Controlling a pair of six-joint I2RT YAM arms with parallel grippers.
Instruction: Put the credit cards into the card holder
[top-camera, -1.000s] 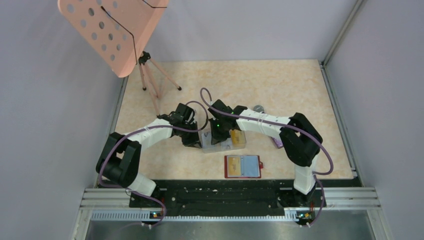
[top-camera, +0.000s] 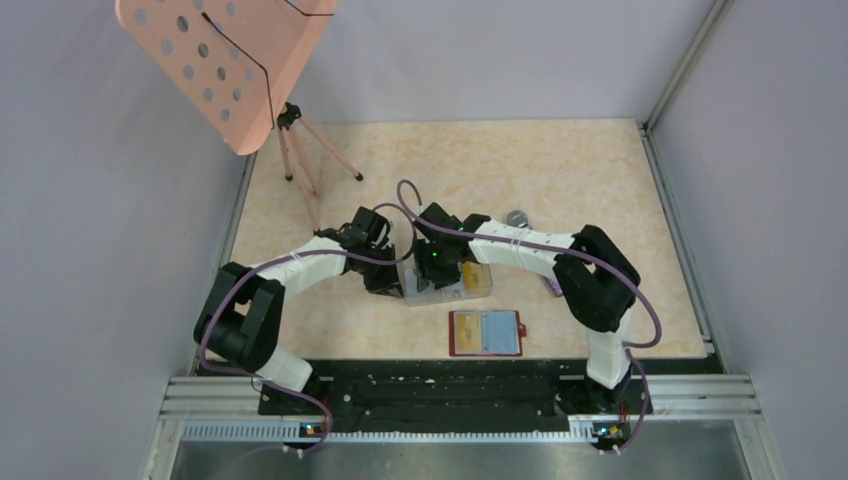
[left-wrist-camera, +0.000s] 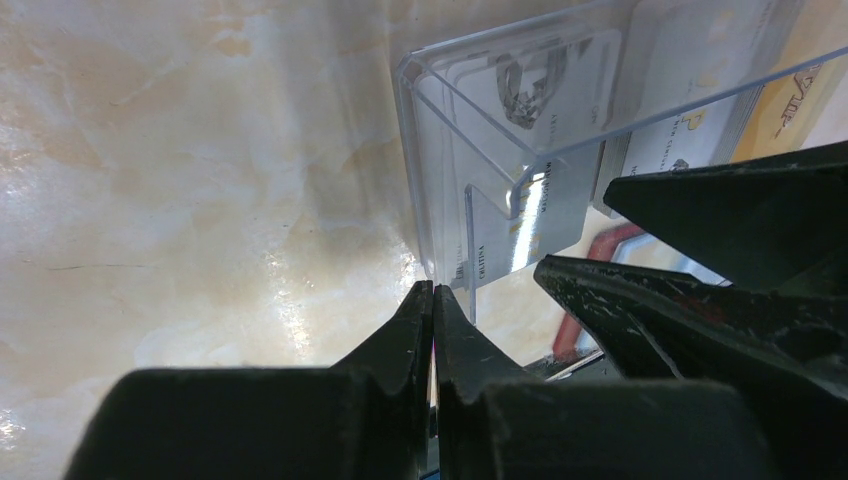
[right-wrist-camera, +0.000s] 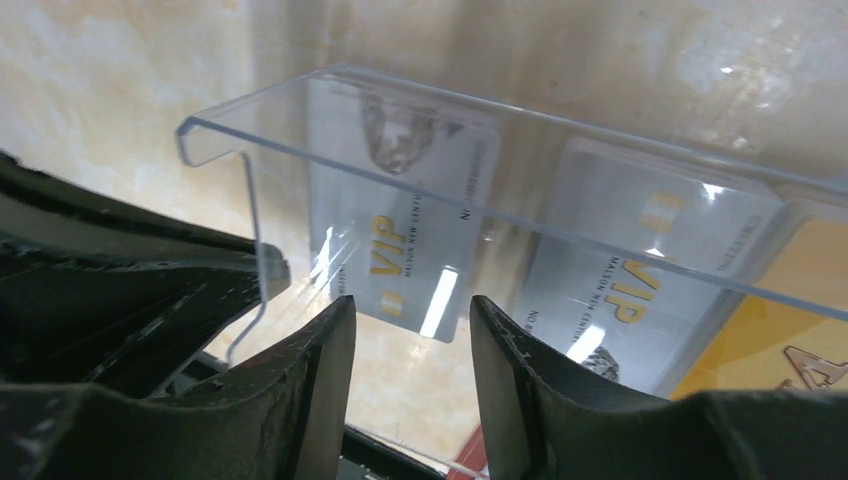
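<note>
The clear card holder (top-camera: 478, 290) lies on the table with silver VIP cards and a gold card in it, also seen in the left wrist view as silver cards (left-wrist-camera: 540, 200) and a gold card (left-wrist-camera: 780, 115). My left gripper (top-camera: 390, 280) is at the holder's left end, shut; in the left wrist view its fingertips (left-wrist-camera: 425, 300) meet beside a clear edge, and what is between them is hard to tell. My right gripper (top-camera: 430, 275) is over the holder, open, its fingertips (right-wrist-camera: 335, 320) low over the leftmost silver card, the card's near end visible between them.
A red tray (top-camera: 520, 345) with gold and blue contents lies in front of the holder. A silver round object (top-camera: 516, 216) and a purple item (top-camera: 555, 290) are partly behind the right arm. A pink tripod stand (top-camera: 315, 175) stands back left.
My right gripper and arm have shifted slightly left and down in the top view. The left arm and holder look unchanged.
</note>
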